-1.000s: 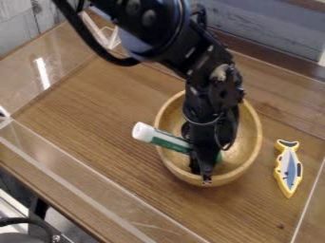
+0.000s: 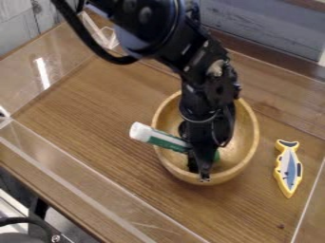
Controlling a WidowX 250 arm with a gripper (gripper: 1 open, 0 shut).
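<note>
My black gripper (image 2: 202, 150) reaches down into a yellow-tan bowl (image 2: 242, 134) at the centre right. It is shut on a green tube with a white end (image 2: 146, 132), which lies tilted in the bowl with its white end over the left rim. The fingertips are partly hidden in shadow and behind the tube.
A yellow fish-shaped toy (image 2: 288, 171) with blue and white markings lies right of the bowl. The wooden table (image 2: 83, 119) is clear to the left. A wall runs along the back, and a dark cable shows at the lower left.
The arm and gripper have shifted very slightly to the left, with the tube moving a little along with them. The fish toy has stayed put.
</note>
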